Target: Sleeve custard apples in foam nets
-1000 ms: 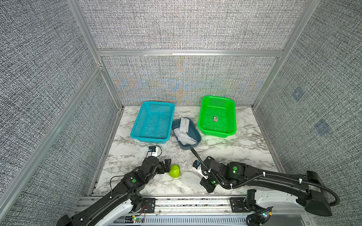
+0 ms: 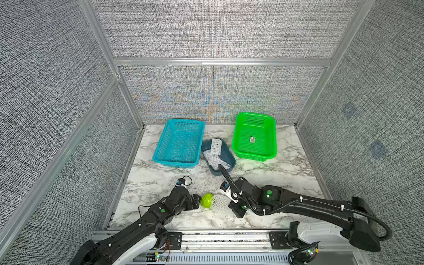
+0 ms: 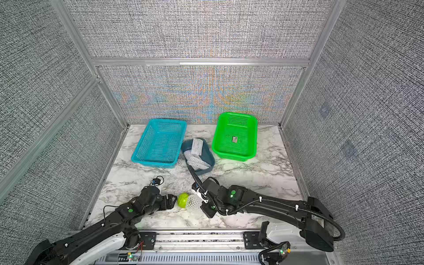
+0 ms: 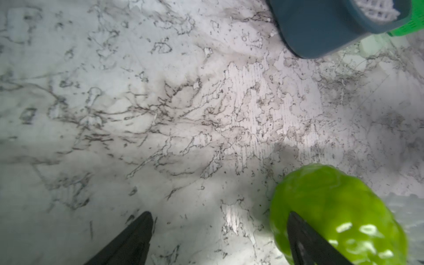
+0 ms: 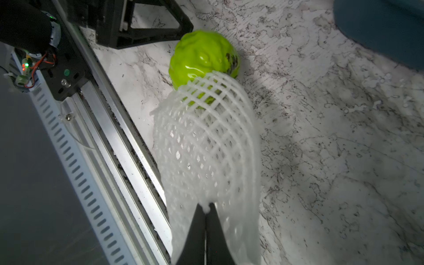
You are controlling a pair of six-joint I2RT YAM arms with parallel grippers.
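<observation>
A green custard apple (image 2: 206, 200) rests on the marble table at the front centre. My left gripper is open just to its left, one finger close against the fruit in the left wrist view, nothing between them. My right gripper is shut on a white foam net (image 5: 203, 145), whose mouth points at the apple and overlaps its near side. More white nets (image 2: 216, 147) lie in a dark blue-grey container (image 2: 228, 151) behind.
A blue basket (image 2: 159, 148) stands back left, a green basket (image 2: 270, 137) back right. The front rail edge (image 5: 132, 154) is close below the net. Bare table lies before and behind the apple.
My right gripper has moved left with the net, which has come onto the apple's side. My left gripper has shifted slightly toward the front.
</observation>
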